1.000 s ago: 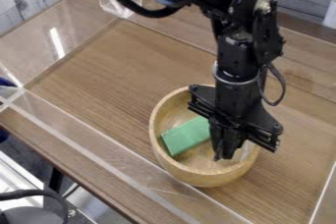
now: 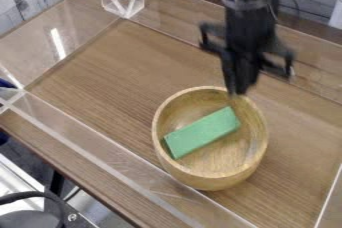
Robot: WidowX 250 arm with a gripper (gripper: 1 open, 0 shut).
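A black gripper (image 2: 235, 84) hangs at the upper right, above and behind a round wooden bowl (image 2: 214, 174); it is blurred, with its tips close together and nothing seen between them. A green rectangular block (image 2: 202, 132) lies tilted diagonally inside the bowl.
The wooden table (image 2: 87, 82) is mostly clear to the left and right of the bowl. A small white wire-like object (image 2: 123, 2) stands at the back left. A black cable (image 2: 34, 194) lies at the lower left edge.
The gripper has risen up and back out of the bowl, away from the green block, which now shows fully.
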